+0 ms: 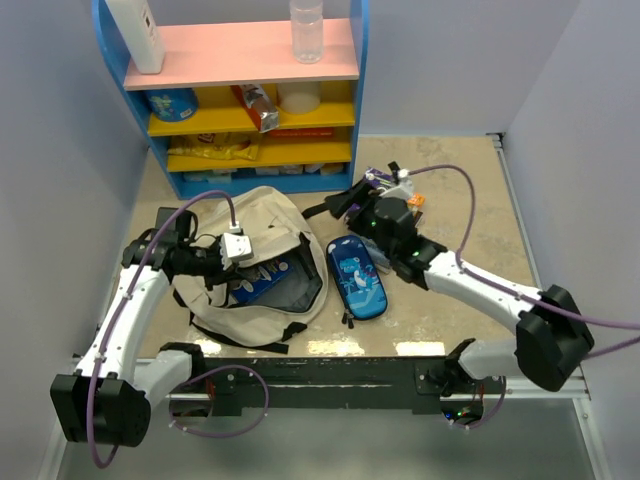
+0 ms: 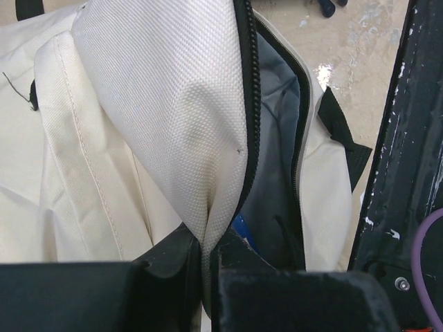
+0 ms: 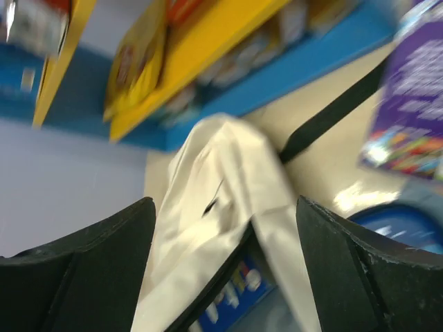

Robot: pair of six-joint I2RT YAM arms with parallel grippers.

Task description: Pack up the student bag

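The cream backpack [image 1: 230, 318] lies on the table with its mouth spread and grey lining showing. Its flap, a fold of cream fabric [image 2: 173, 117], is pinched where my left gripper is shut on it. Inside the bag rests a blue item [image 1: 262, 282], partly covered by the flap. Right of the bag lies a blue pencil case [image 1: 358, 280]. My right gripper [image 1: 345, 200] hangs above the area between bag and books, open and empty. Beneath that arm, a purple book [image 3: 415, 104] shows partly; the rest of the book pile is mostly hidden.
A blue shelf unit [image 1: 360, 60] with yellow boards stands behind the bag, holding packets and bottles. A black strap [image 3: 332, 114] stretches from the bag toward the books. The table's right side [image 1: 480, 220] is otherwise clear.
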